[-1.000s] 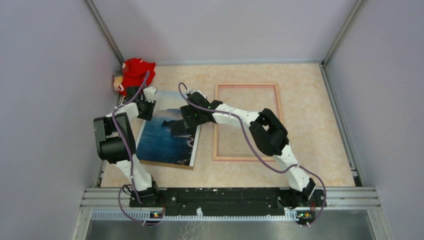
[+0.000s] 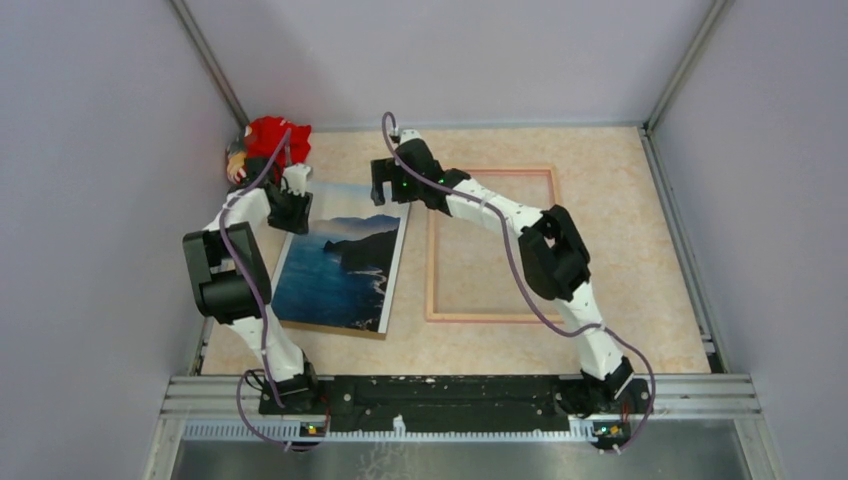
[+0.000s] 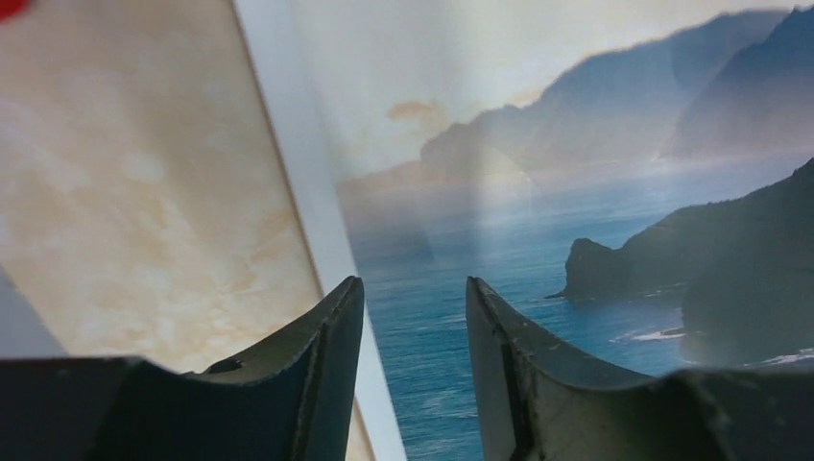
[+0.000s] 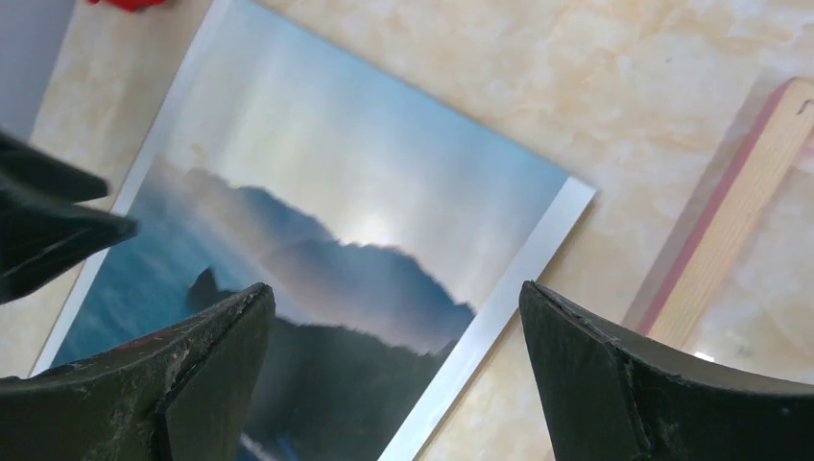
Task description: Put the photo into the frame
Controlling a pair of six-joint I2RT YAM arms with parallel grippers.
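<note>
The photo point(image 2: 340, 280), a seascape with dark cliffs and white side borders, lies flat on the table's left. My left gripper hovers over its upper left edge, part open, with nothing visible between the fingers. My right gripper stands open above the photo's upper right part, empty. The empty wooden frame point(image 2: 430, 270) lies to the right of the photo, partly under my right arm in the top view; one of its bars point(image 4: 730, 211) shows in the right wrist view.
A red cloth point(image 2: 275, 135) lies in the back left corner, beside my left gripper. Walls surround the table on left, back and right. The table is clear right of the frame.
My right gripper has moved toward the back and slightly right, from the photo's right side to its upper right corner. My left gripper has shifted slightly toward the back.
</note>
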